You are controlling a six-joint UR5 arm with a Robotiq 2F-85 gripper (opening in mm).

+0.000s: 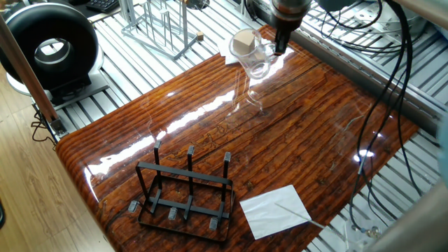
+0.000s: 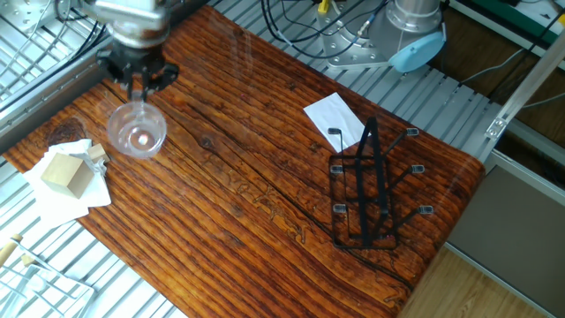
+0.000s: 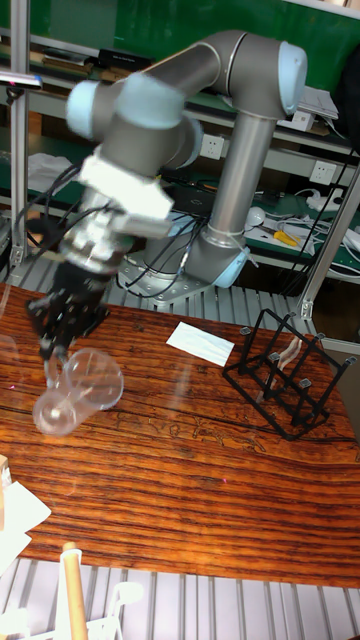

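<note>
A clear glass mug [image 1: 257,64] hangs tilted above the far end of the wooden table, its reflection showing on the surface below. My gripper [image 1: 278,49] is shut on the mug's handle side. From the second exterior view, the mug [image 2: 138,131] appears right below the dark fingers of the gripper [image 2: 138,88]. The third exterior view shows the gripper [image 3: 55,361] blurred, with the mug [image 3: 94,380] slanting beneath it. Exactly how the fingertips meet the handle is hard to make out.
A black wire rack [image 1: 185,199] stands at the table's near end, beside a white paper sheet [image 1: 275,211]. Close to the mug, a wooden block [image 2: 68,175] rests on white paper at the table edge. The table's middle is clear.
</note>
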